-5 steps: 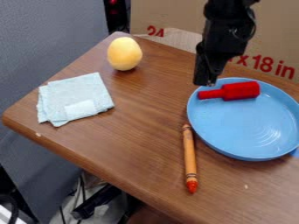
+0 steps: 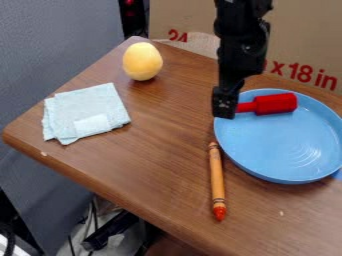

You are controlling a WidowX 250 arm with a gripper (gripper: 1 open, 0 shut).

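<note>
My black gripper hangs at the left rim of the blue plate, beside the left end of a red cylindrical object lying on the plate's back part. Whether its fingers are open or shut is hard to make out. An orange crayon with a red tip lies on the table left of the plate, front end toward the camera.
A yellow rounded object stands at the back left, and a folded pale cloth lies at the left edge. The table is clear in its middle. A cardboard box stands behind.
My gripper has moved down from higher up behind the plate to beside the red object's left end. The objects on the table look unmoved.
</note>
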